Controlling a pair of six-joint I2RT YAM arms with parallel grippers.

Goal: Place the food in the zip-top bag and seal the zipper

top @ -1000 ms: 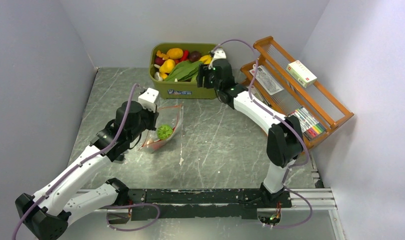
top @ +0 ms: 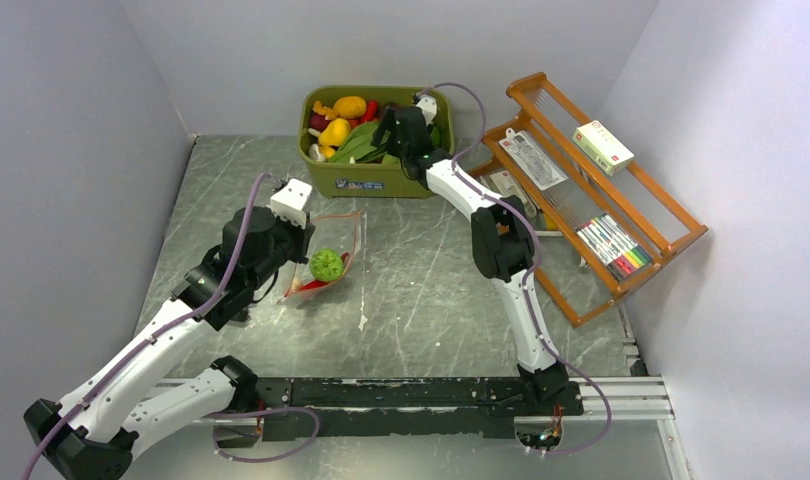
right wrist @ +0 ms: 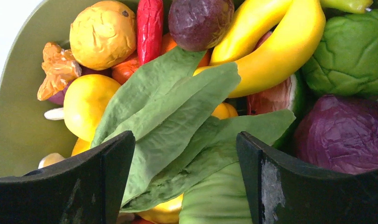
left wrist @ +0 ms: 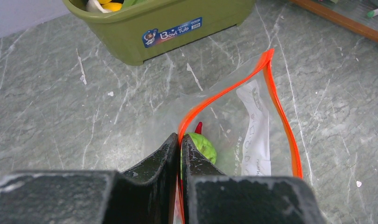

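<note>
In the left wrist view my left gripper is shut on the orange-rimmed edge of the clear zip top bag, whose mouth gapes. A green round vegetable and something red sit inside it. My right gripper is open above the green tub of food. Leafy greens lie between and beyond its fingers, with bananas, a purple cabbage, a green cabbage and several other fruits and vegetables around them.
A wooden rack with boxes and pens stands at the right of the grey counter. Walls surround the back and sides. The counter's middle, right of the bag, is clear.
My right arm has swung back, down and a little left, bringing its gripper farther over the tub. The left arm has shifted slightly, still holding the bag.
</note>
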